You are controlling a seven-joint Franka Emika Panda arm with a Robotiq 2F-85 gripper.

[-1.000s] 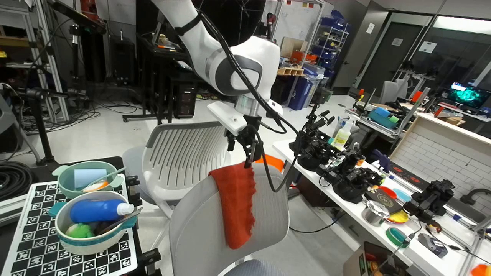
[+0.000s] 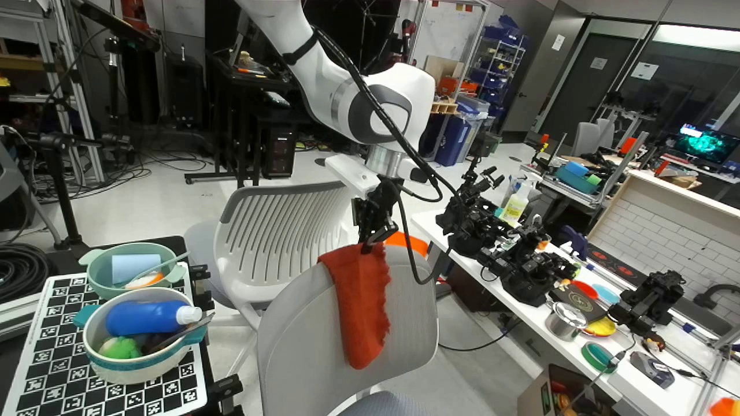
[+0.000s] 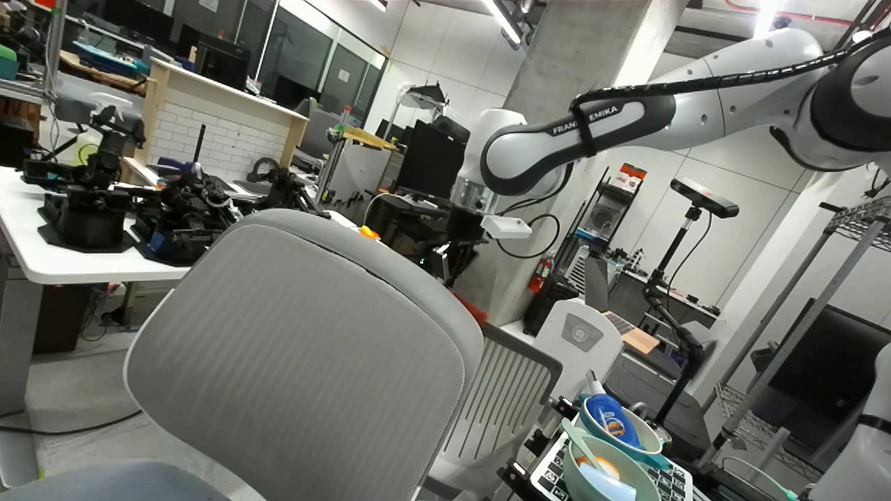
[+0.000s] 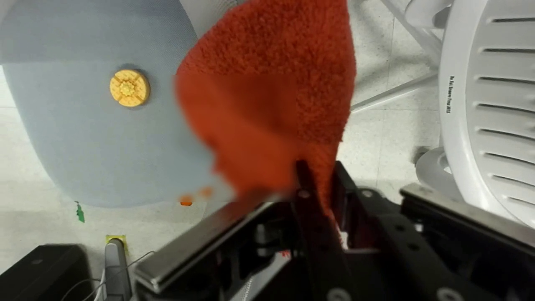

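A red-orange cloth [image 2: 357,305] hangs over the backrest of a grey chair [image 2: 298,346] in exterior view 1. My gripper [image 2: 368,247] points down at the cloth's upper edge. In the wrist view the cloth [image 4: 301,60] runs down between the two black fingers, which stand close to either side of it. Whether they press on it cannot be made out. Exterior view 2 shows only a sliver of the cloth [image 3: 469,307], as the backrest [image 3: 309,351] hides most of it and the fingertips.
A light slatted chair [image 2: 284,229] stands close behind the grey one. Two bowls of items, one pale green [image 2: 104,267] and one white [image 2: 97,357], sit on a checkered board [image 2: 41,374]. A round yellow object [image 4: 129,88] lies on the grey seat. A white table [image 2: 499,298] carries several black devices.
My gripper has turned, and its fingers have drawn closer together at the cloth's top edge. The arm has shifted right in exterior view 1. Cloth and chair back have moved slightly right.
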